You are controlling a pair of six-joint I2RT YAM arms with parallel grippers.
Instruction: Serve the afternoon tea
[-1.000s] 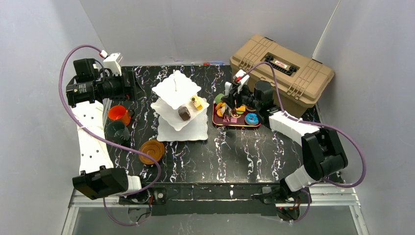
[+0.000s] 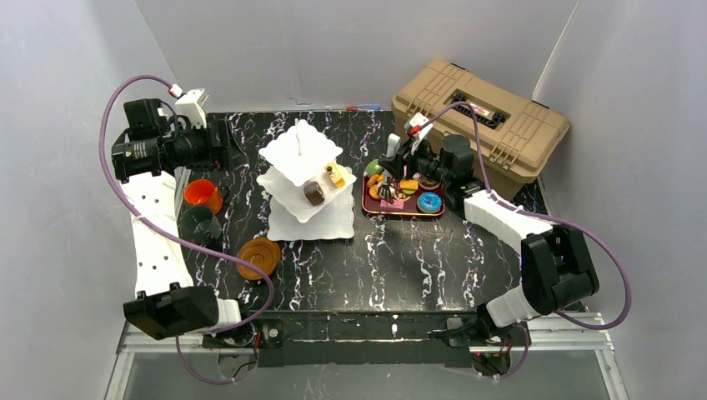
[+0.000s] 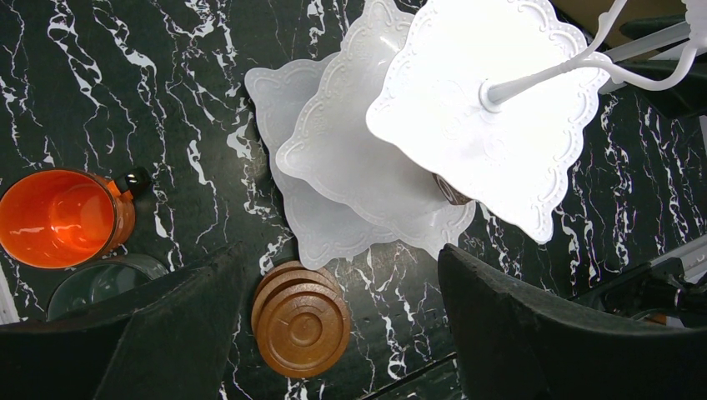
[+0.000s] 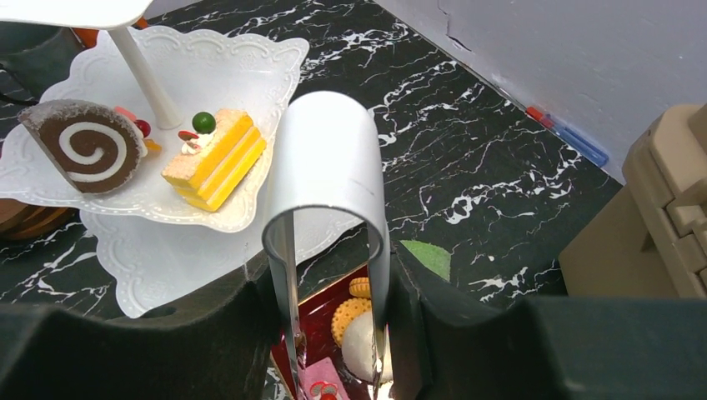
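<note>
A white three-tier stand (image 2: 298, 154) holds a chocolate roll (image 4: 83, 150) and a yellow cake slice (image 4: 213, 162) on its middle tier. My left gripper hangs open above the left side of the table, nothing between its fingers. My right gripper has a white tong-like tool (image 4: 327, 142) between its fingers, over the red tray (image 2: 371, 210) of pastries, which holds a blue donut (image 2: 429, 202), biscuits and a pink piece.
An orange mug (image 3: 58, 217), a dark glass (image 3: 100, 287) and wooden coasters (image 3: 302, 333) stand at the left. A large tan case (image 2: 475, 108) fills the back right. The front centre of the table is clear.
My right arm has shifted slightly, raising the gripper and white tool a little over the tray. The left arm has not moved.
</note>
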